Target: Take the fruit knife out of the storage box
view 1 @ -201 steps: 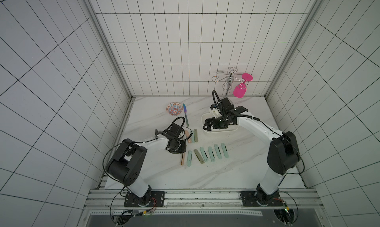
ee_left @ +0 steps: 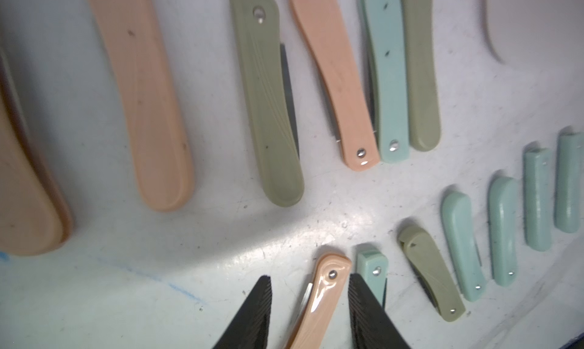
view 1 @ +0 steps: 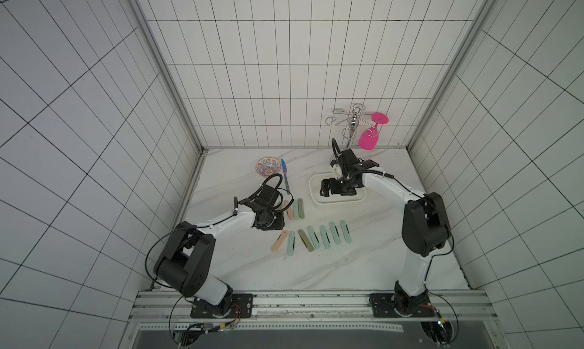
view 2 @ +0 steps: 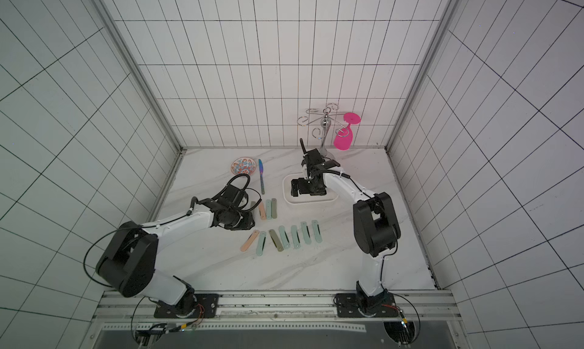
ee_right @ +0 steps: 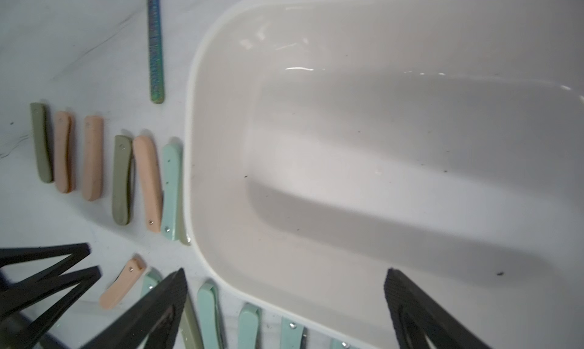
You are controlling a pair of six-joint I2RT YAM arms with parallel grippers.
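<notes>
The white storage box (ee_right: 377, 136) appears empty in the right wrist view. My right gripper hangs over it with fingers open and nothing between them. Folded fruit knives in peach, mint and olive lie on the counter left of and in front of the box, such as an olive knife (ee_left: 267, 99) and a peach knife (ee_left: 322, 294). My left gripper is above these knives, fingers apart over the lower peach knife; nothing is seen held.
A patterned round dish (view 1: 267, 165) and a blue long utensil (view 2: 261, 169) lie at the back left. A metal rack with a pink goblet (view 1: 368, 139) stands at the back right. Side walls bound the counter.
The left gripper has moved slightly back and left, uncovering more of a front peach knife. The right gripper has shifted slightly right over the box.
</notes>
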